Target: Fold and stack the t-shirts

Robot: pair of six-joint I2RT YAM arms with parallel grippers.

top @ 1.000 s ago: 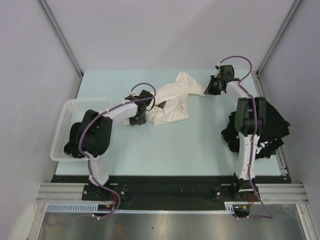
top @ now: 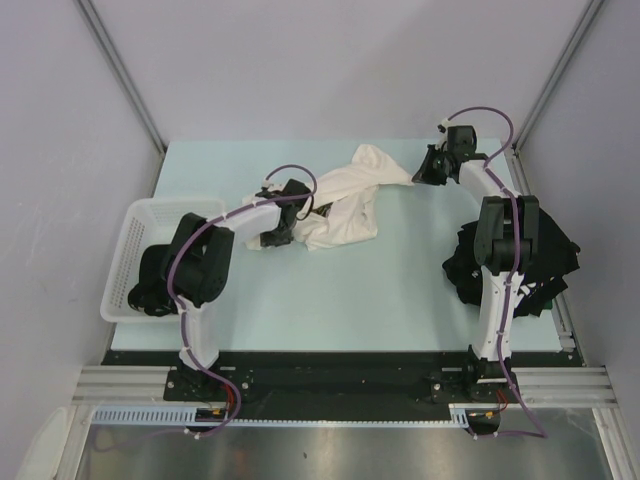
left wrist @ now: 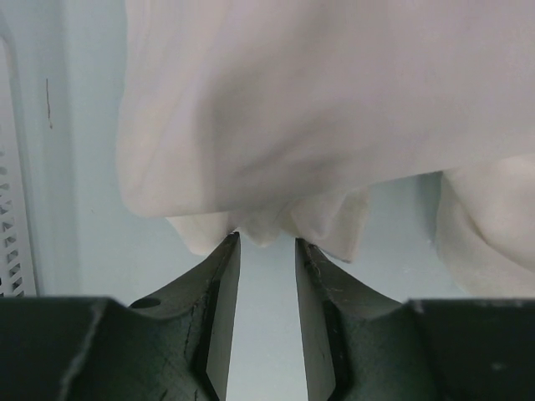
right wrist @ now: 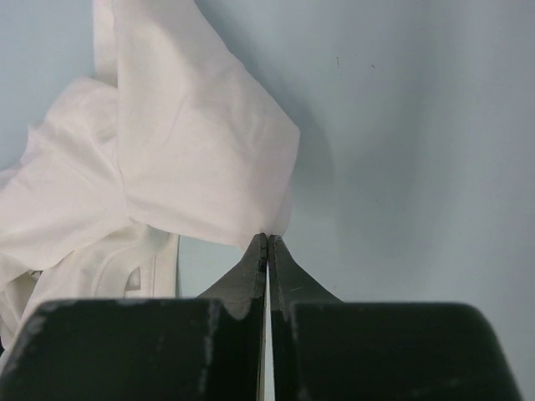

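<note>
A white t-shirt (top: 345, 187) lies crumpled and stretched diagonally across the back half of the table, partly folded over itself. My right gripper (top: 417, 180) is at its right corner. In the right wrist view the shut fingertips (right wrist: 262, 242) meet the edge of the cloth and appear to pinch it. At the shirt's left end is my left gripper (top: 278, 237). Its fingers (left wrist: 219, 292) stand apart in the left wrist view, with a bunched fold of the shirt (left wrist: 326, 221) just beyond and around the tips. The gripper body hides part of that end from above.
A white basket (top: 120, 262) holding something black stands on the left, close to the left arm. Dark clothes (top: 548, 255) are piled at the right beneath the right arm. The table's front middle (top: 330, 300) is bare.
The right gripper has shifted slightly right and toward the back, the shirt's corner staying at its tips. The left gripper has moved only a little.
</note>
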